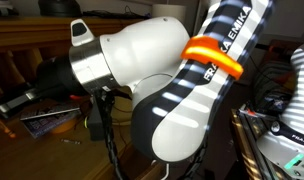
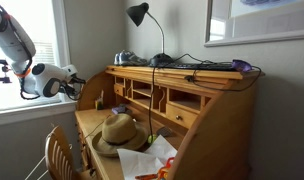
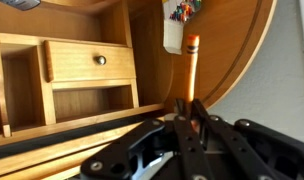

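Note:
A slim orange stick (image 3: 190, 70), perhaps a marker or pencil, points up from between the black fingers of my gripper in the wrist view. The gripper is shut on it, and a dark band shows near its far end. Behind it are the desk's wooden cubbies and a small drawer (image 3: 90, 61) with a round knob. In exterior view 2, my arm (image 2: 42, 80) reaches from the window side to the desk's left end. The arm's bulk fills the middle of exterior view 1, where the fingers are hard to make out.
On the wooden desk (image 2: 92, 121) lie a straw hat (image 2: 120, 131), white papers (image 2: 142, 162) and something orange-red on them. A black lamp (image 2: 138, 14) rises above the shelf. A dark tray (image 1: 50, 119) and a small thin item (image 1: 71, 141) lie near the arm.

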